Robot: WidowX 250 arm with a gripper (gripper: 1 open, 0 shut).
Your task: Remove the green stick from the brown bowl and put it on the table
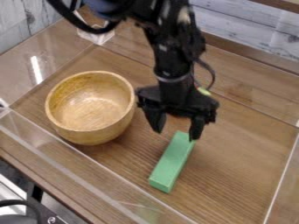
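Observation:
The green stick (172, 163) lies flat on the wooden table (239, 171), to the right of the bowl and close to the front edge. My black gripper (179, 123) is open just above and behind the stick's far end, its two fingers spread apart with nothing between them. On the left stands the brown bowl (91, 80), a round yellowish-brown one, and its visible inside is empty.
A small, mostly hidden object (205, 90) peeks out behind the gripper on the right. Bare table stretches out to the right of the stick. The table's front edge runs along the lower left.

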